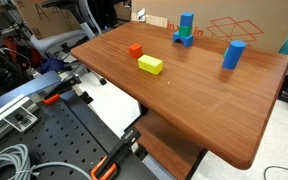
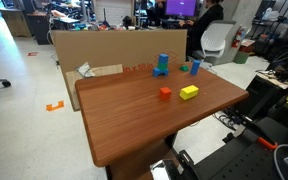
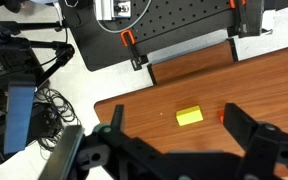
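Note:
A yellow block (image 1: 150, 64) lies on the brown table (image 1: 199, 92), with a red cube (image 1: 135, 49) close by. Farther back, a green piece (image 1: 185, 30) is stacked between blue parts (image 1: 187, 19). A separate blue cylinder (image 1: 233, 54) stands upright on the table. Seen from the wrist, my gripper hangs high above the table, its dark fingers (image 3: 114, 140) spread wide and open with nothing between them. Below the gap, the yellow block (image 3: 189, 115) shows, and the red cube (image 3: 222, 117) is partly visible near the right finger.
A tall brown panel (image 2: 114, 55) stands along the table's far side. The black base (image 1: 44, 140) with orange-handled clamps (image 1: 109, 165) borders the near edge. Much of the tabletop is bare. Loose cables (image 1: 19, 160) lie at the lower left of the first exterior view.

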